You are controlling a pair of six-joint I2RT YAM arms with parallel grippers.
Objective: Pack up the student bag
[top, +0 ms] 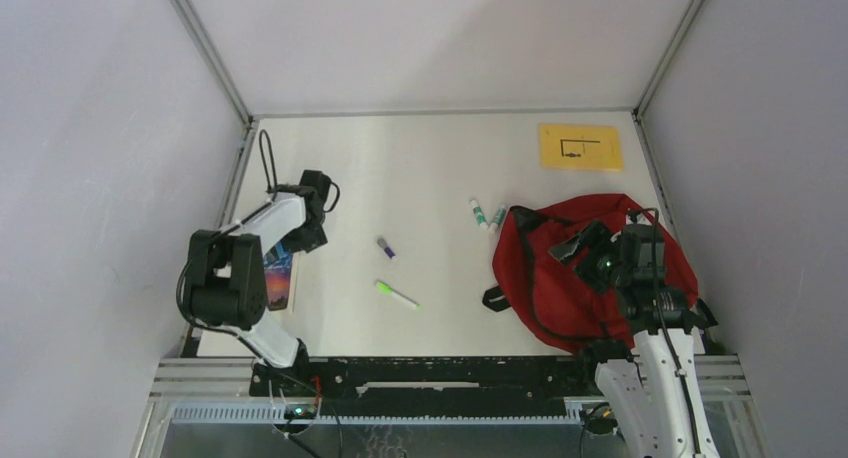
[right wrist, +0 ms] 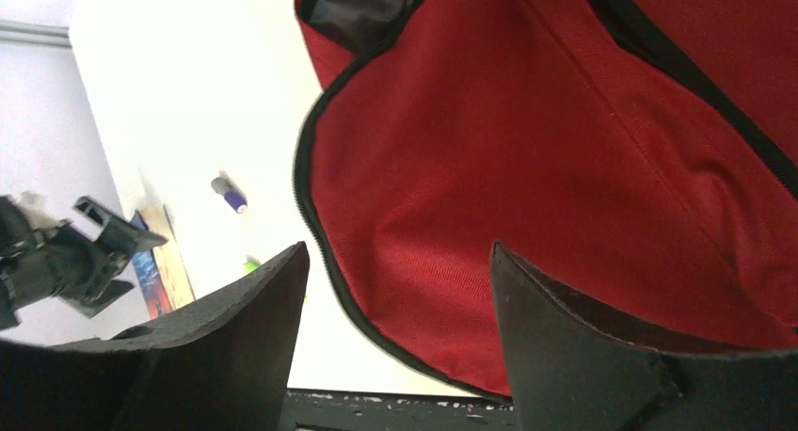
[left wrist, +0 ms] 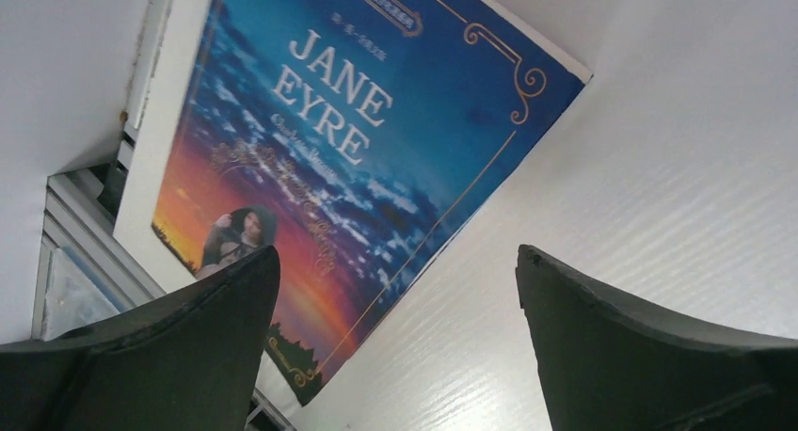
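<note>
The red bag [top: 545, 313] lies on the right side of the table, its flap [right wrist: 452, 205] spread under my right gripper, which is open with no cloth between its fingers. At the left edge lies the Jane Eyre book [left wrist: 329, 167], a blue and orange cover facing up; in the top view the left arm hides most of it. My left gripper is open above the book's edge, empty. Apart on the bare table are a purple-capped marker [top: 386, 248], a green-capped marker [top: 398, 295] and two white-and-green tubes [top: 479, 214].
A yellow folder or notebook [top: 580, 147] lies flat at the back right, beyond the bag. The middle of the white table [top: 400, 168] is mostly free. Walls close in on both sides, and a black rail [top: 440, 373] runs along the front edge.
</note>
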